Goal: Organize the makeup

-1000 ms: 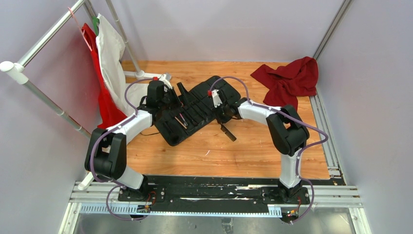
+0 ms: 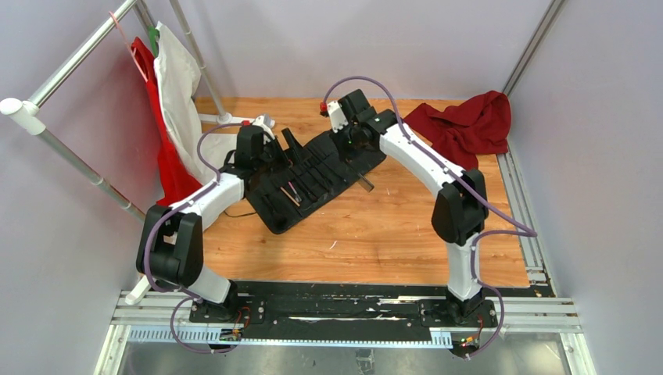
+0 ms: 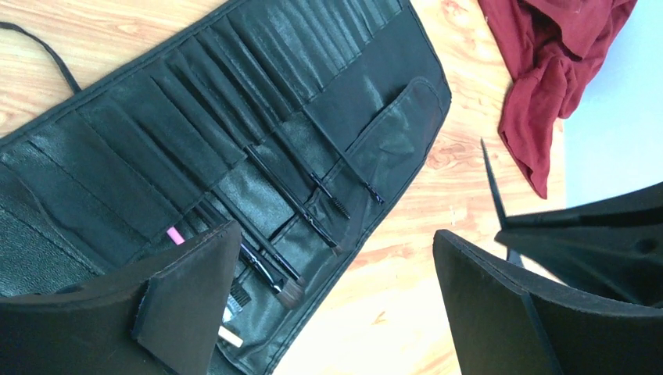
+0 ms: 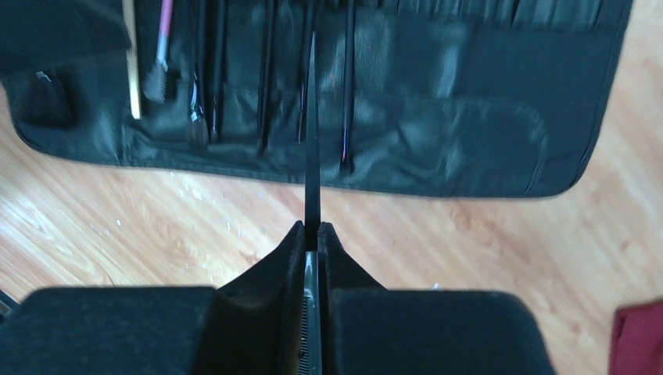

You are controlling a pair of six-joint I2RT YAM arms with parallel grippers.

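A black brush roll [image 2: 328, 150] lies open on the table, with several dark brushes [image 3: 293, 195] in its slots. A pink-handled tool [image 4: 163, 31] and a pale stick [image 4: 131, 62] sit at its left end. My right gripper is shut on a slim black comb [image 4: 313, 148]. The comb's tapered tail points across the roll, and its toothed part runs back between the fingers, partly hidden. In the left wrist view, my left gripper stands open over the roll, nothing held between its fingers.
Crumpled dark red cloth [image 2: 477, 125] lies at the back right. Garments [image 2: 178, 94] hang from a white rack [image 2: 78, 58] on the left. Bare table [image 2: 352, 242] spreads in front of the roll.
My right gripper has moved back and to the left, carrying the comb over the right half of the roll. The left arm and the roll look unmoved.
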